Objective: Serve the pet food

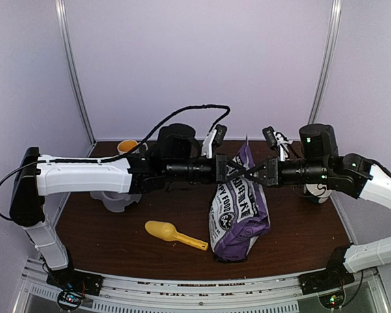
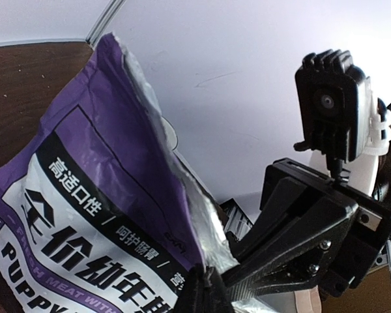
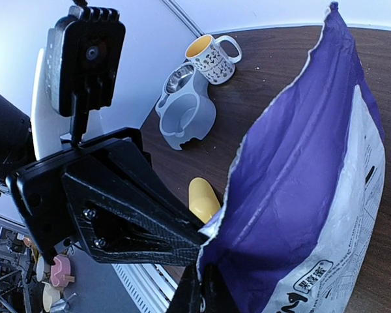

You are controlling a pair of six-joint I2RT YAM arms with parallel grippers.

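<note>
The purple and white puppy food bag (image 1: pixel 238 222) stands at the middle front of the table. My left gripper (image 1: pixel 238 171) and right gripper (image 1: pixel 251 175) meet at its top from opposite sides, both shut on the bag's thin top edge, seen closely in both wrist views. A yellow scoop (image 1: pixel 169 233) lies left of the bag. A grey feeder (image 3: pixel 186 117) with a metal bowl (image 3: pixel 179 79) stands at the back left, largely hidden behind the left arm in the top view.
A white mug with orange inside (image 3: pixel 215 62) is beside the feeder. Another white container (image 1: pixel 316 195) sits at the right, partly behind the right arm. The wooden table (image 1: pixel 104 241) is clear at front right.
</note>
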